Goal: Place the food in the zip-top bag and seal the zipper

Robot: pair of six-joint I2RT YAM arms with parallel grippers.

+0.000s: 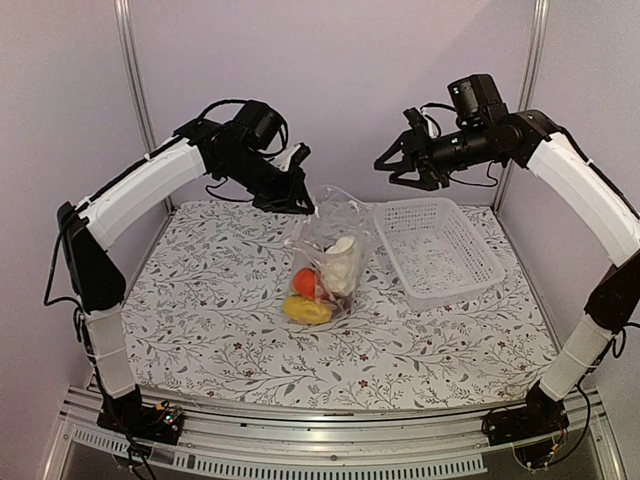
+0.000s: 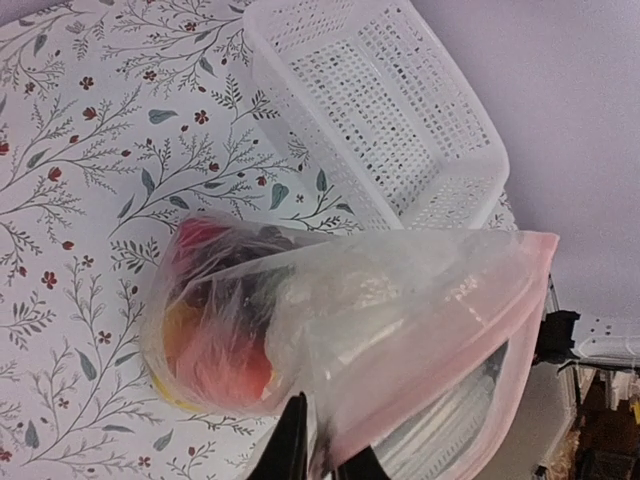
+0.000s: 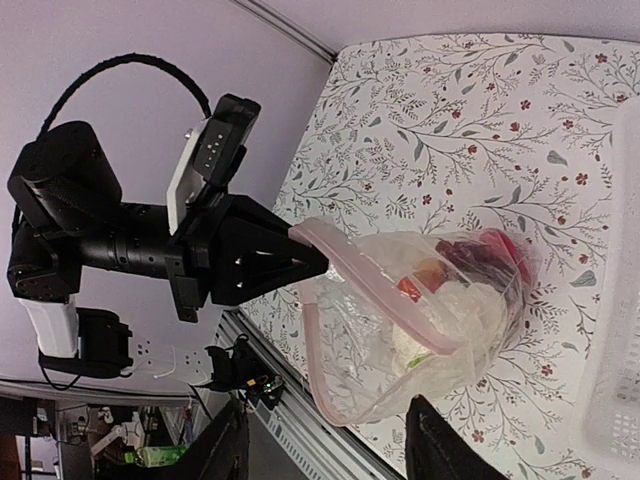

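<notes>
The clear zip-top bag rests on the patterned table, its pink-edged mouth gaping in both wrist views. Inside lie a yellow item, a red-orange one and a white, cauliflower-like piece; dark red shapes also show through the film. My left gripper is at one corner of the bag's mouth, seen clearly in the right wrist view. Up and to the right of the bag, my right gripper is open, its fingers spread with nothing between them.
A white perforated basket stands empty just right of the bag. The patterned table is bare on the left and along the front. Walls close in at the back and both sides.
</notes>
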